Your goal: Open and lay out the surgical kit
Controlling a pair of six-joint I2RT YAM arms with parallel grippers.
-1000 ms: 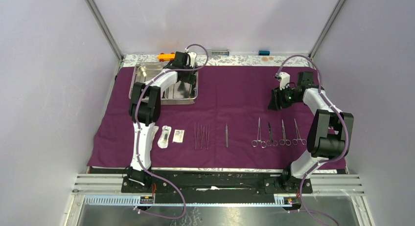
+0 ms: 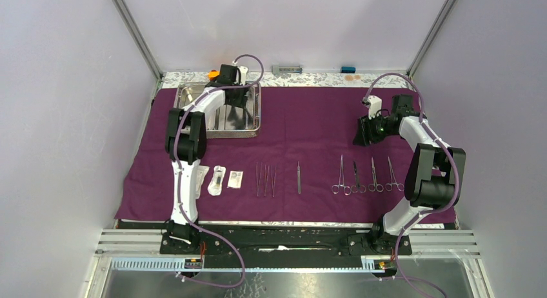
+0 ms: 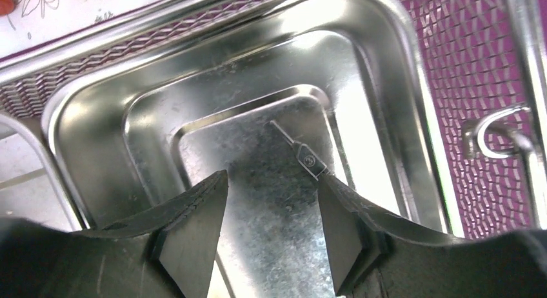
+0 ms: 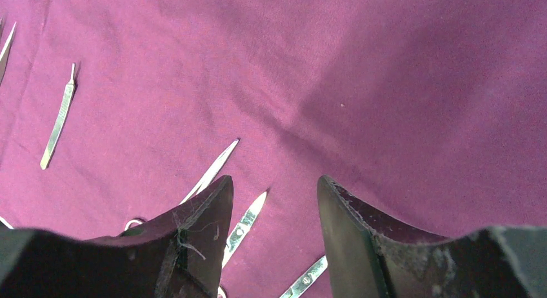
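Observation:
Over the metal tray (image 2: 235,134) at the back left, my left gripper is open with nothing held between its fingers. Below it on the tray floor lies a slim metal handle with a narrow tip (image 3: 310,159); its lower end is hidden behind the right-hand finger. My right gripper hangs open and empty above bare cloth at the right. Along the front of the cloth lie sealed packets (image 2: 217,180), thin tweezers (image 2: 265,180), a scalpel handle (image 2: 298,179), and several scissor-like instruments (image 2: 341,175) in a row.
A wire-mesh rim with a metal catch (image 3: 500,133) borders the tray. Behind it an orange object (image 2: 213,74) rests on the patterned strip, with a blue block (image 2: 348,69) farther right. The middle of the purple cloth (image 2: 313,117) is clear.
My left gripper has shifted left over the tray, and its arm now covers more of the orange object. The right arm and the laid-out instruments have stayed put.

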